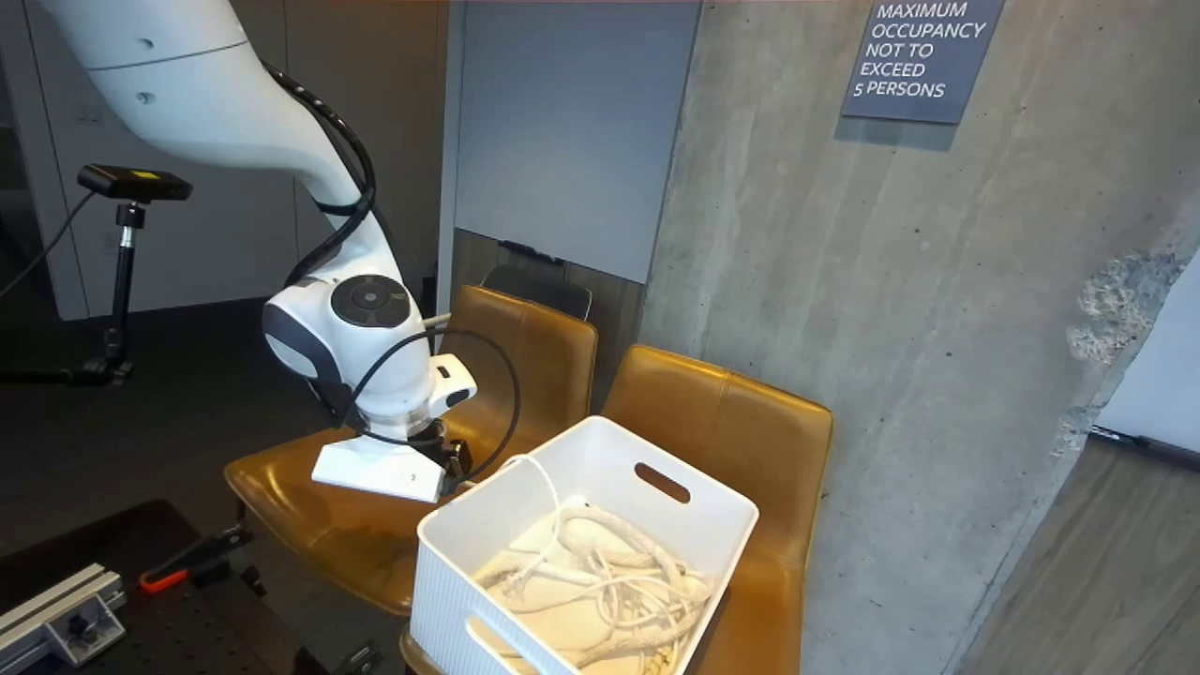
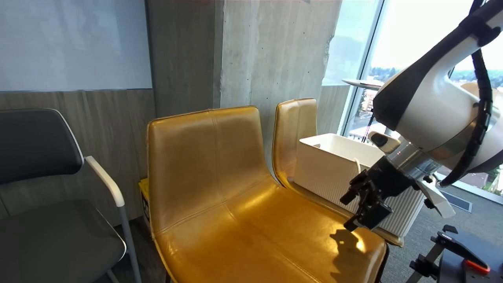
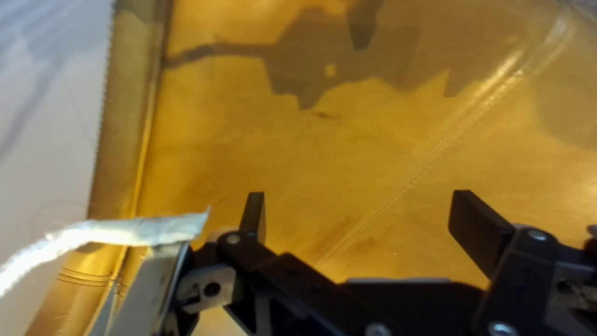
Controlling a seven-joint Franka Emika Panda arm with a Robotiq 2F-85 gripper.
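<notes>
My gripper stands open over the tan chair seat (image 3: 336, 162), its fingers wide apart and only bare seat visible between them. In exterior view 2 the gripper (image 2: 351, 212) hangs above the front of that seat, beside the white box (image 2: 325, 177). A white rope end (image 3: 151, 228) lies against the outer side of the left-hand finger in the wrist view, not between the fingers. From the box (image 1: 456, 562), a rope strand (image 1: 551, 484) arches over the rim toward the gripper. More rope (image 1: 613, 585) lies loosely coiled inside. The white wrist mount hides most of the gripper in exterior view 1.
The box stands on a second tan chair (image 1: 720, 433), close against the first. A dark table (image 1: 169, 613) with clamps and a metal rail is at the lower left. A grey armchair (image 2: 42, 226) stands beyond the free seat, which is otherwise bare.
</notes>
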